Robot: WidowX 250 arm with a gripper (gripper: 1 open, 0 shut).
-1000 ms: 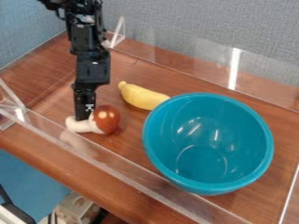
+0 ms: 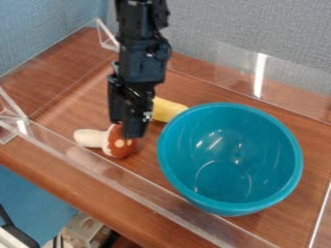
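Observation:
The black gripper [image 2: 130,121] hangs open above a red-and-white mushroom-like toy [image 2: 119,144] lying on the wooden tray, its fingers reaching down around the red part. A yellow banana [image 2: 169,108] lies just behind the gripper, partly hidden by it. A teal bowl [image 2: 230,155] stands to the right.
Clear low walls edge the wooden surface [image 2: 80,92], which has free room at the back left and far right. The bowl takes up much of the right side. A grey padded wall stands behind, and cables show at the lower left.
The arm has moved right and forward, closer to the camera, over the red-and-white toy, now covering part of the banana. The bowl has not moved.

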